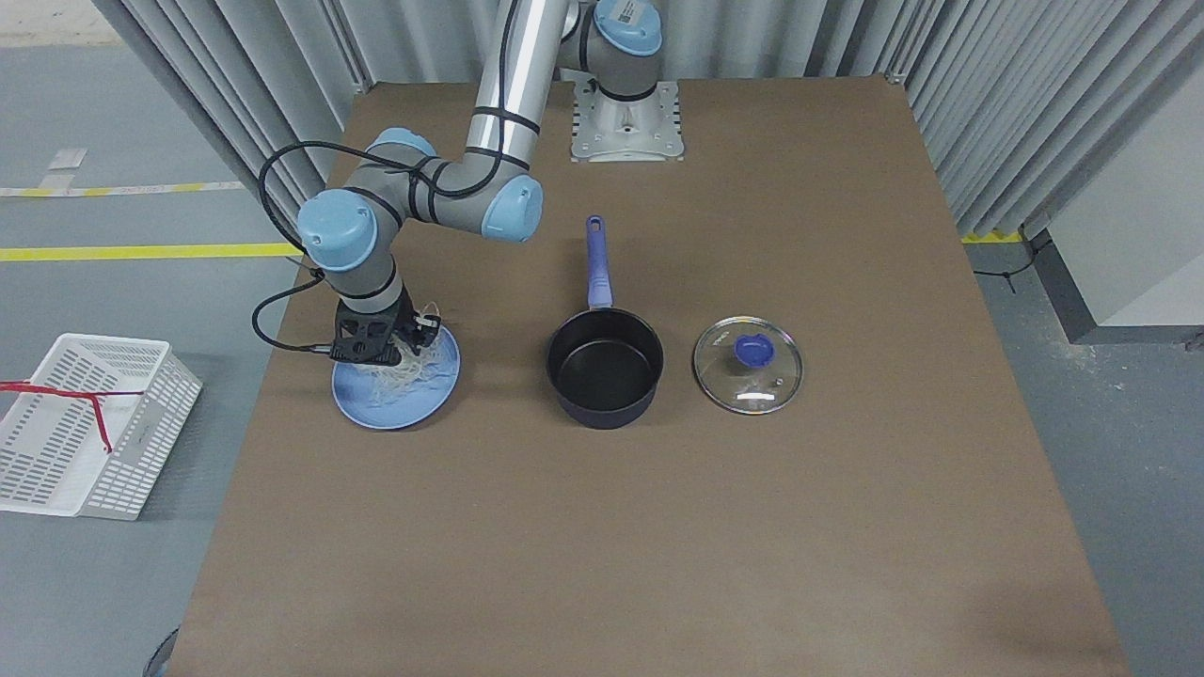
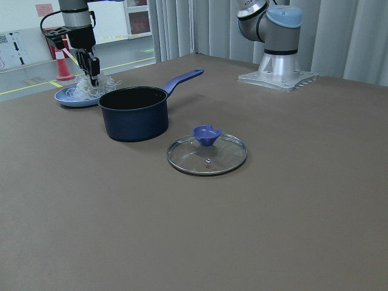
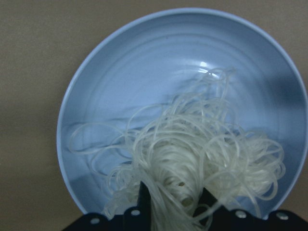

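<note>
My gripper point(image 2: 91, 73) is down in a pile of white noodles point(image 3: 178, 154) on a blue plate point(image 1: 372, 395) at the left of the table. In the wrist view its black fingers reach into the noodles, which cover their tips, so I cannot tell how far they are closed. A dark saucepan point(image 1: 604, 367) with a blue handle point(image 1: 598, 259) stands right of the plate. Further right, a glass lid point(image 1: 734, 378) with a blue knob point(image 1: 753, 350) lies on the table.
The brown table point(image 1: 655, 542) is clear in front and at the far right. A white plastic basket point(image 1: 135, 474) is on the floor to the left. My base point(image 1: 626, 130) stands at the back.
</note>
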